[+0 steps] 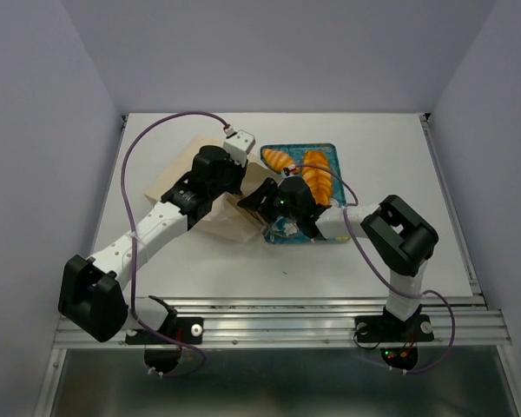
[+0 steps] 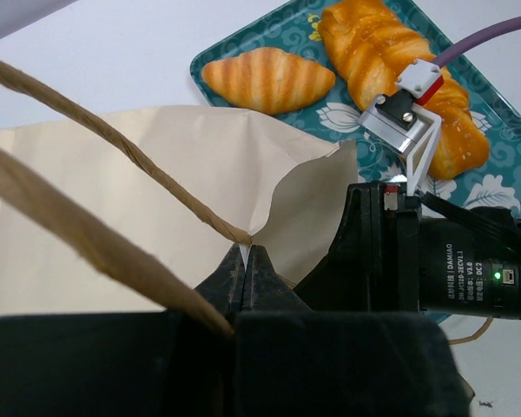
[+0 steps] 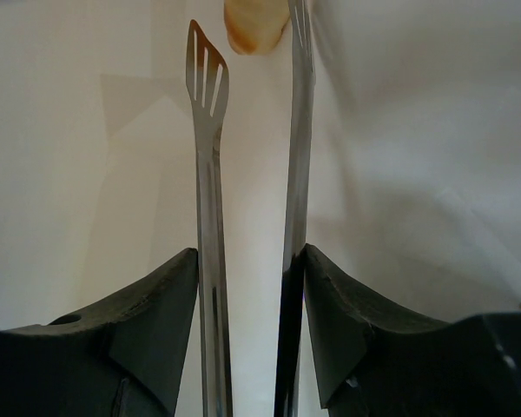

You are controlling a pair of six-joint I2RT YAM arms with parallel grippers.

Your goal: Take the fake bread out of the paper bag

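The cream paper bag [image 1: 175, 171] lies on its side at the table's left, its mouth turned right. At that mouth my left gripper is shut on the bag's upper edge, where a twisted handle [image 2: 135, 152] also meets the fingertips. From the right, my right gripper reaches inside the bag, holding metal tongs, one finger [image 3: 210, 165] on each side of them. Deeper in, near the tongs' tips, shows part of a golden bread piece [image 3: 254, 24]; the right tong arm overlaps its edge. In the top view the bag hides it.
A teal patterned tray [image 1: 334, 156] stands right of the bag, holding a small roll [image 1: 277, 160] and a larger braided loaf [image 1: 318, 178]. My two arms are close together at the bag mouth. Bare table lies far right and in front.
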